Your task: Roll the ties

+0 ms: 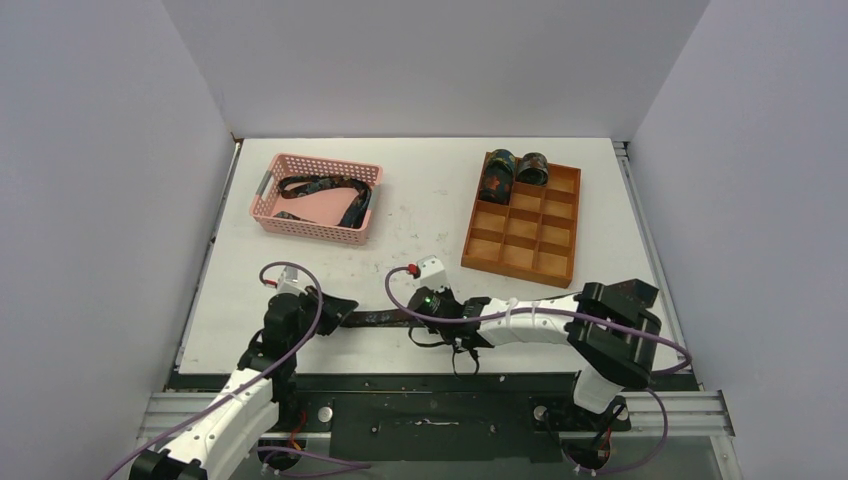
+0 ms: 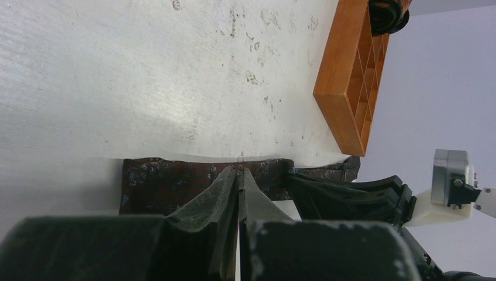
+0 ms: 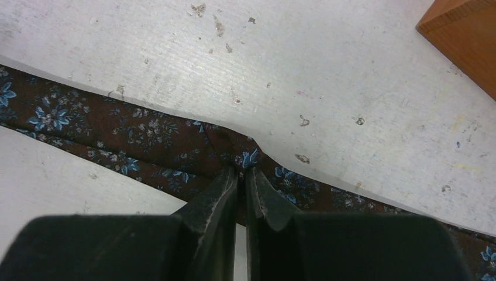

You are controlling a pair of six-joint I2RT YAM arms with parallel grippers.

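A dark tie with blue flowers lies stretched along the front of the table, and its left end (image 2: 140,178) rests flat in the left wrist view. My right gripper is shut on the tie, with the cloth creased at its fingertips. The left gripper is shut over the tie near that end; whether cloth is pinched in it cannot be made out. In the top view the tie (image 1: 375,318) spans the gap between both grippers, and the right arm hides most of its right part.
At the back left, a pink basket (image 1: 310,232) holds another dark tie (image 1: 355,200). A wooden divided box (image 1: 515,268) stands at the back right, with rolled ties (image 1: 533,170) in its far compartments and several empty ones. Between basket and box the table is clear.
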